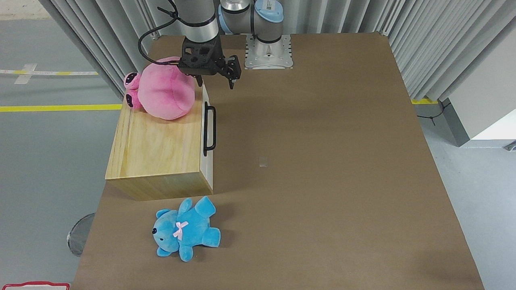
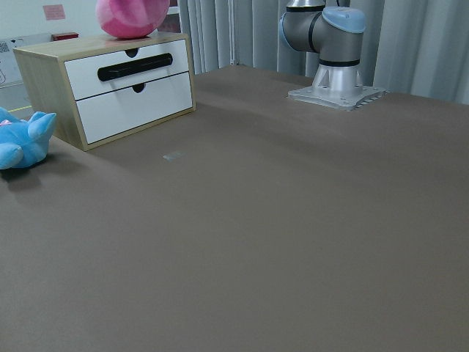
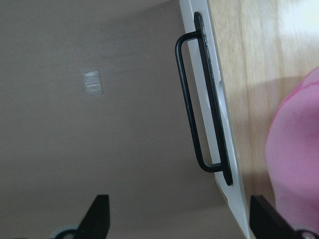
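My gripper [image 1: 215, 82] hangs just to the right of a pink plush toy [image 1: 164, 92] that lies on a wooden two-drawer cabinet [image 1: 150, 154]. In the wrist view its black fingers stand wide apart [image 3: 179, 219], with the cabinet's black handle [image 3: 189, 109] and white drawer front below, nothing held. In the left view both drawers look shut. A blue teddy bear [image 1: 191, 229] with a pink bow lies on the table beside the cabinet.
The brown table [image 1: 338, 169] is clear to the right of the cabinet. The arm's base [image 2: 337, 92] stands at the back, before grey curtains.
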